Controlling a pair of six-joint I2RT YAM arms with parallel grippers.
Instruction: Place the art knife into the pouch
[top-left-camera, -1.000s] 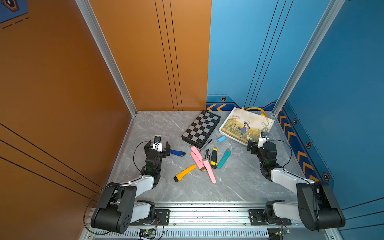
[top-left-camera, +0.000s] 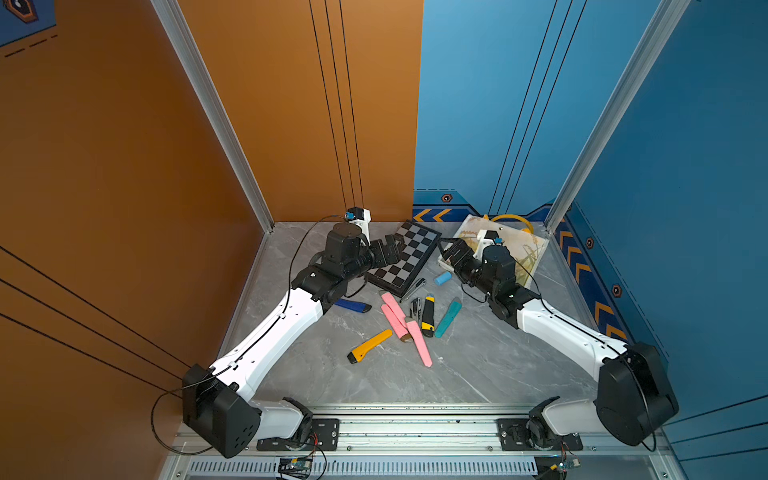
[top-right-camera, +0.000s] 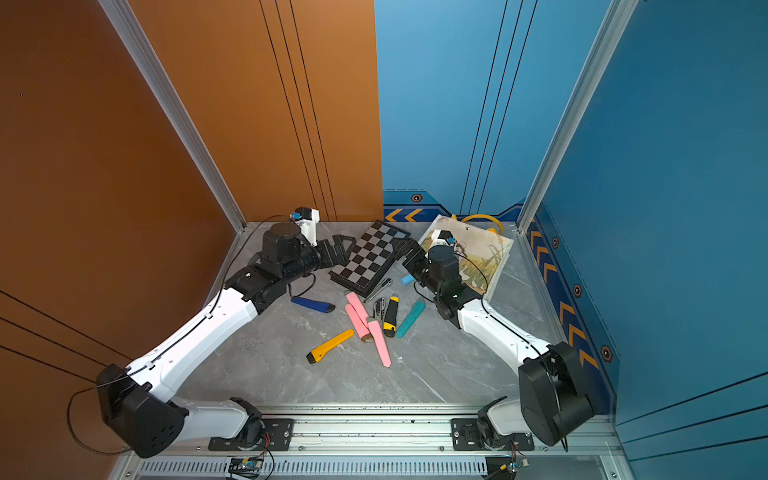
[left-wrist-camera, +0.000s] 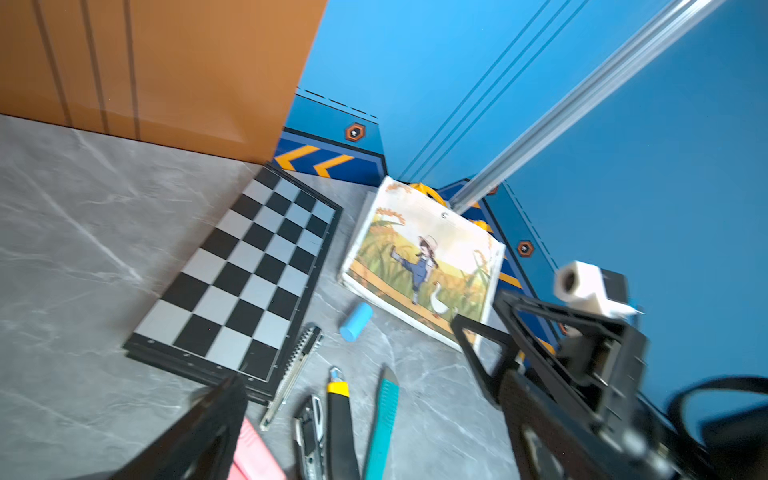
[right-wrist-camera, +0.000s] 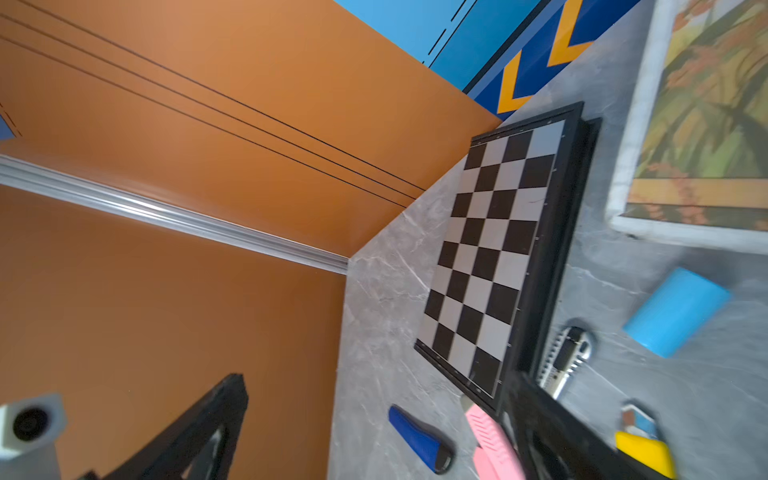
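Several art knives lie on the table: a blue one (top-left-camera: 353, 305), an orange one (top-left-camera: 369, 346), pink ones (top-left-camera: 419, 344), a yellow-black one (top-left-camera: 428, 317), a teal one (top-left-camera: 449, 318) and slim metal ones (left-wrist-camera: 291, 376). At the back right lies the flat illustrated pouch (left-wrist-camera: 424, 264) with a yellow handle, partly covered by the right arm in the top views. My left gripper (top-left-camera: 395, 249) is open and empty above the checkered board. My right gripper (top-left-camera: 453, 250) hangs open and empty between that board and the pouch.
The black-framed checkered board (left-wrist-camera: 240, 268) lies at the back middle. A small blue cylinder (left-wrist-camera: 356, 321) rests between board and pouch. Walls bound the left, right and back. The grey table (top-left-camera: 488, 364) is bare at the front.
Both arms have reached forward and inward from the sides. The left gripper is now above the board, and the right one has swung left past the pouch. The objects lie where they were.
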